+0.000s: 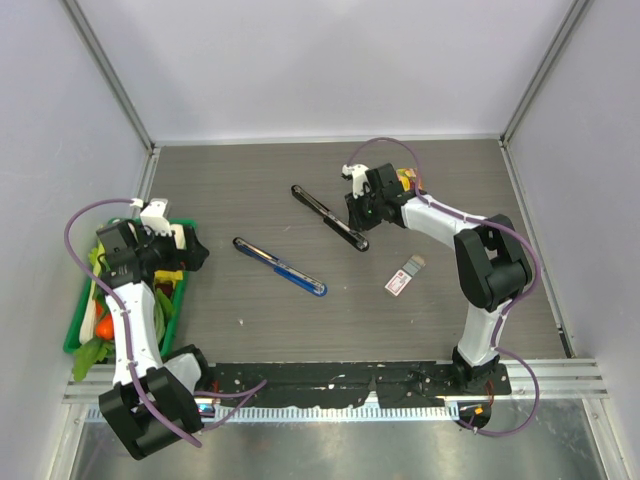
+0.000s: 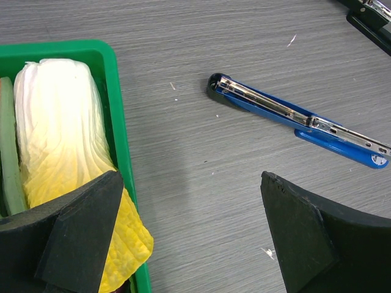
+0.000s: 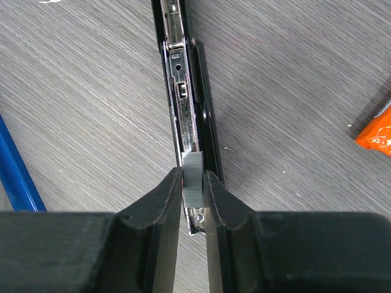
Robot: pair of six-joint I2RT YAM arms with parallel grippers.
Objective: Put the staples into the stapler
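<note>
An opened black stapler (image 1: 315, 205) lies diagonally near the middle of the table, its metal channel (image 3: 183, 110) facing up. My right gripper is shut on a strip of grey staples (image 3: 192, 165), held over the lower end of that channel; whether it rests inside cannot be told. An opened blue stapler (image 1: 280, 268) lies to the left. A small staple box (image 1: 398, 280) with grey staples at one end sits right of the black stapler. My left gripper stands open over the edge of the green vegetable basket, empty.
The green basket (image 2: 112, 85) of vegetables fills the left side. An orange packet (image 3: 376, 131) lies behind my right arm. Bare table surrounds both staplers, and walls bound the back and sides.
</note>
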